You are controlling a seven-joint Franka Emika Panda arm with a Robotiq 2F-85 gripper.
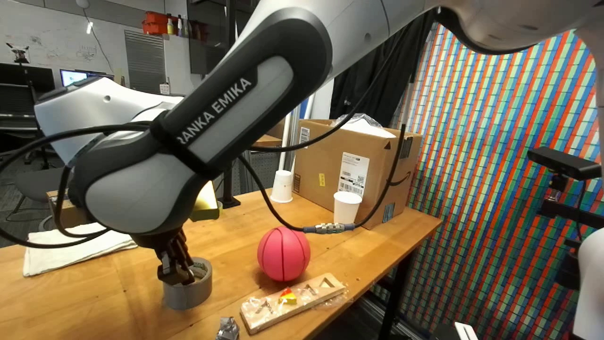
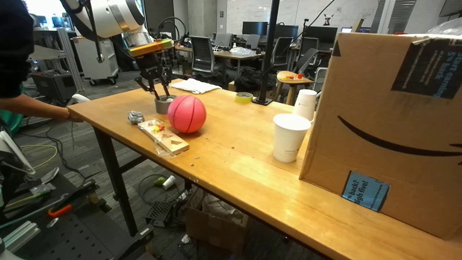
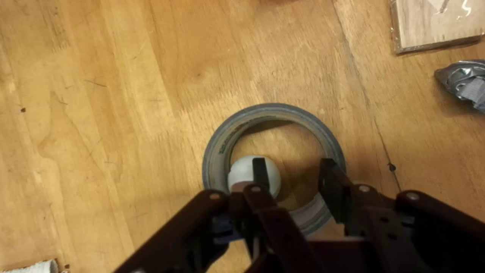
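Note:
A grey tape roll (image 3: pixel 212 159) lies flat on the table, its hole facing up. Within its ring, against the left side in the wrist view, rests a white rounded object (image 3: pixel 243 168). My gripper is right over the roll, fingers spaced apart. One fingertip (image 3: pixel 260 170) covers part of the white object; the other overlaps the roll's right wall. Whether anything is clamped between them cannot be made out. In exterior view 1 the gripper (image 1: pixel 178 277) reaches down into the roll (image 1: pixel 189 294), and the white object is hidden there.
Close by are a pink ball (image 1: pixel 284 254), a wooden shape board (image 1: pixel 266 311) in clear wrap and a crumpled silver piece (image 1: pixel 227 328). White cups (image 1: pixel 346 208) and a large cardboard box (image 1: pixel 322 164) occupy the far end. A folded cloth (image 1: pixel 73 252) lies at the left.

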